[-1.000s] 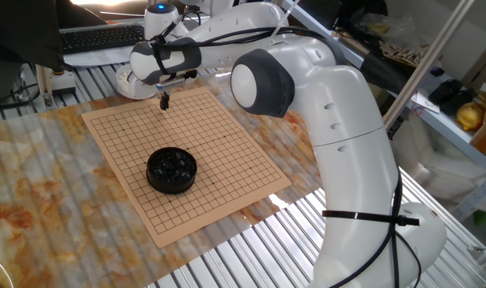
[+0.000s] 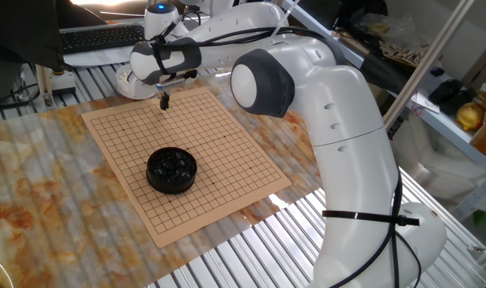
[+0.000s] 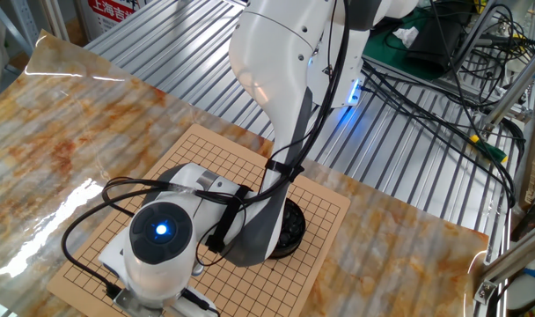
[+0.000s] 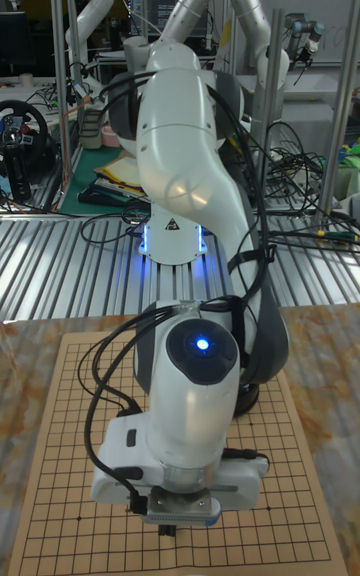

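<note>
A tan board with a black grid [image 2: 227, 166] lies flat on the table. On it stands a round black bowl [image 2: 172, 180] holding several dark, glossy pieces, clear of the arm in exterior view 1. Part of the same bowl [image 3: 291, 231] shows beside the arm in exterior view 2, the rest being hidden. My gripper [image 2: 165, 102] points down near the board's far edge, well apart from the bowl. Its dark fingers look close together, but they are too small to tell whether they are open or shut. In exterior view 3 the wrist hides most of the gripper [image 4: 167, 530].
A marbled sheet [image 2: 51, 192] surrounds the board, bare to its left. Behind the wrist lies a white round object [image 2: 134, 82], with a keyboard [image 2: 103, 38] farther back. Cables [image 3: 426, 150] run over the slatted table top near the arm's base.
</note>
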